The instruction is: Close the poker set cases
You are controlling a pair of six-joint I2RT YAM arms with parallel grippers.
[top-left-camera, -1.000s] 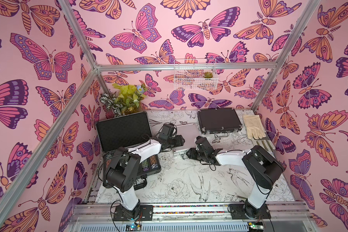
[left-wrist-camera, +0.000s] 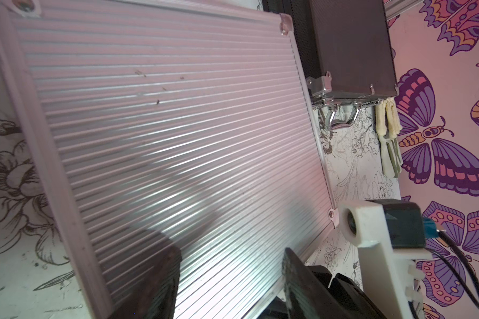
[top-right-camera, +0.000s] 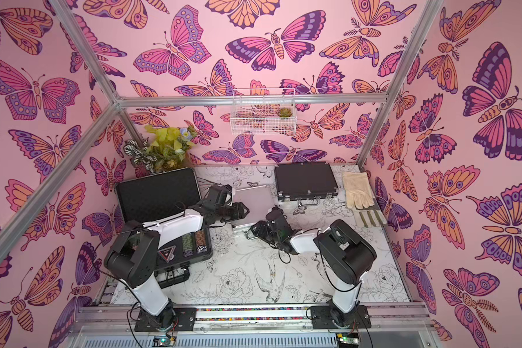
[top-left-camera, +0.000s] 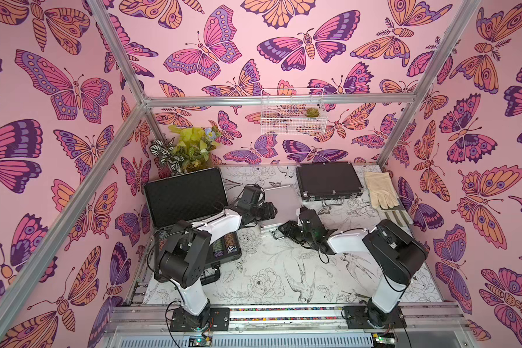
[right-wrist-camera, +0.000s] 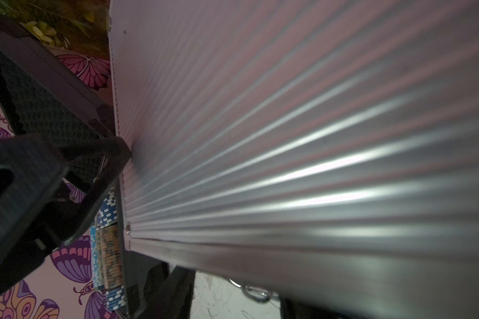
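Observation:
A silver ribbed case (left-wrist-camera: 186,133) lies shut-lidded at the middle of the table, its latch hardware at the front edge. My left gripper is parted over the lid's left part, fingertips over the ribbed surface. My right gripper is at the front edge by a metal latch (right-wrist-camera: 255,292), fingers parted; their tips are partly hidden. An open black case (top-left-camera: 182,197) with chips stands at the left, partly behind my left arm. A closed black case (top-left-camera: 329,179) lies at the back right.
Plants (top-left-camera: 188,145) stand at the back left. Gloves (top-left-camera: 382,191) lie at the right edge. A wire basket (top-left-camera: 293,121) hangs on the back wall. The table's front middle and right are clear.
My right gripper has shifted very slightly at the front of the silver case. My left gripper shows no clear movement, and the cases lie unchanged.

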